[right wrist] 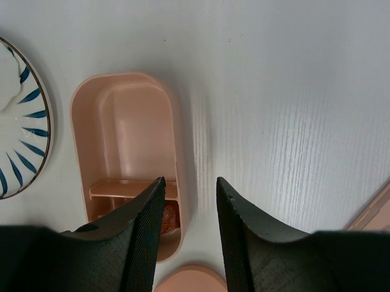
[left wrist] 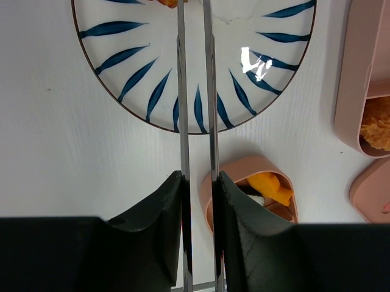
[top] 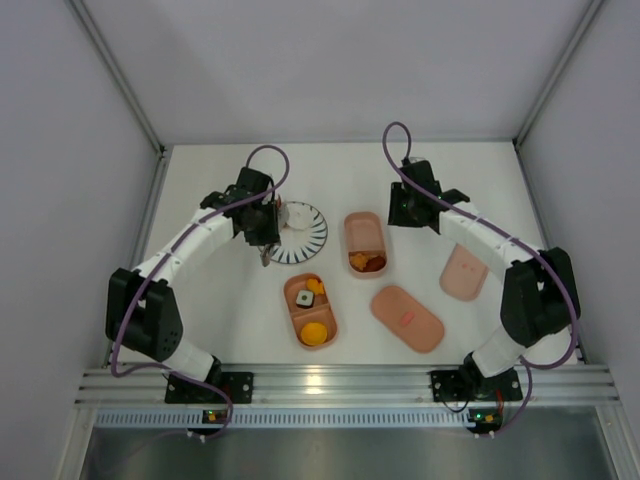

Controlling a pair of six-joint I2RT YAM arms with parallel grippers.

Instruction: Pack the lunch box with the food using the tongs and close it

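Long metal tongs [left wrist: 212,121] stand between the fingers of my left gripper, which is shut on them. Their two arms run over the white plate [left wrist: 158,115] with blue stripes, and an orange-brown food piece [left wrist: 166,2] shows by their far end; whether they grip it is cut off from view. A white flat piece [top: 299,217] lies on the plate. The pink lunch box [right wrist: 134,134] has an empty large compartment and brown food [right wrist: 170,216] in its small one. Right of this box, my right gripper is open, with nothing between its fingers.
A second pink box [top: 298,318] holds yellow-orange food, a black-and-white piece [top: 304,298] and a round orange piece [top: 314,334]. Two pink lids [top: 407,318] lie at the right, one behind the other. The back of the table is clear.
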